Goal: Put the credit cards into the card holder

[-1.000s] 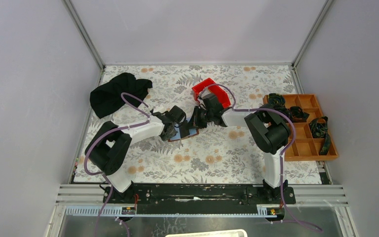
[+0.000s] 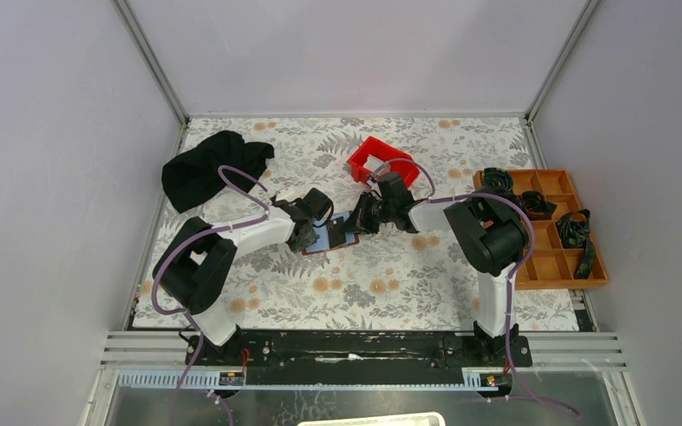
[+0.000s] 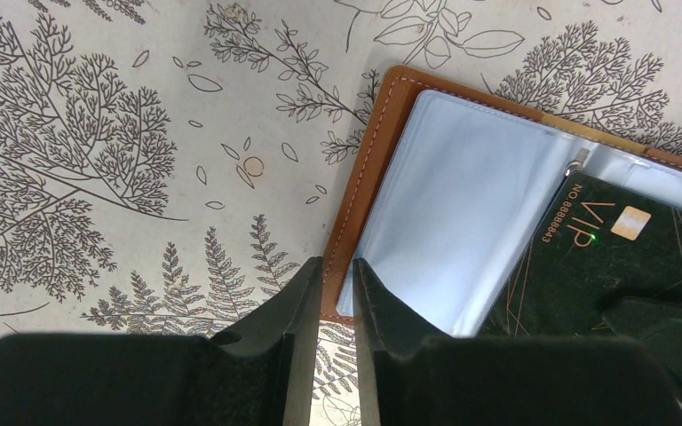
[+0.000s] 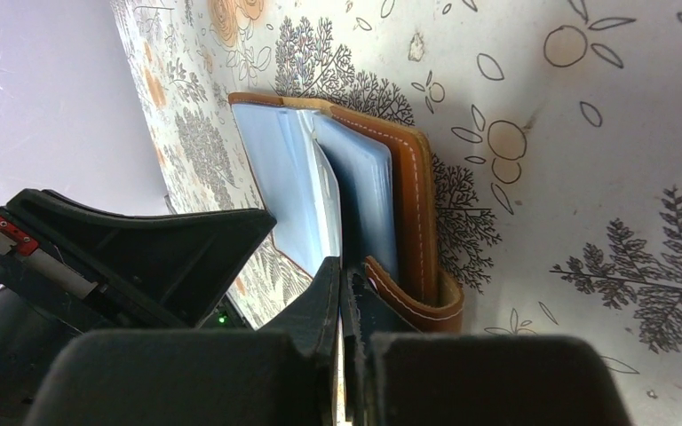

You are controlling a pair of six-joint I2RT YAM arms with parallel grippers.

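Observation:
The card holder [image 2: 316, 244], brown with pale blue sleeves, lies open on the table between the grippers. A dark green VIP card [image 3: 577, 257] is in it. My left gripper has its fingertips slightly apart at the holder's outer edge. My right gripper is shut at the other end, where a thin pale sleeve edge [image 4: 329, 195] runs into the line between its fingertips; whether it is pinched is unclear.
A red basket [image 2: 389, 142] with pale items stands behind the holder. A black cloth [image 2: 200, 173] lies back left, and a wooden compartment tray [image 2: 542, 275] with dark coiled straps is on the right. The front table area is clear.
My right gripper has shifted slightly rightward and down in the top view over the last second. The left arm looks almost unchanged.

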